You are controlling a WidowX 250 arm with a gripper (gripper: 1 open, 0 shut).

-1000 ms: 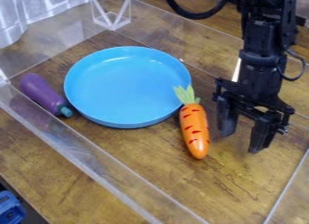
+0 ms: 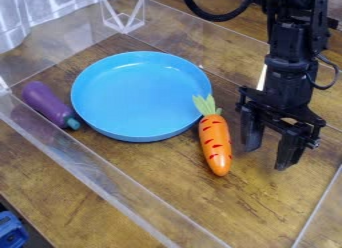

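Observation:
The black gripper (image 2: 270, 142) hangs low over the wooden table at the right of the camera view, its fingers apart with nothing visible between them. Just left of it lies an orange toy carrot (image 2: 217, 147) with pale green leaves. A blue plate (image 2: 147, 92) sits left of the carrot's leaves, and a purple toy eggplant (image 2: 51, 105) lies at the far left.
Clear plastic walls border the wooden table (image 2: 127, 187). A blue object (image 2: 10, 232) sits at the lower left corner, outside the wall. The front middle of the table is bare.

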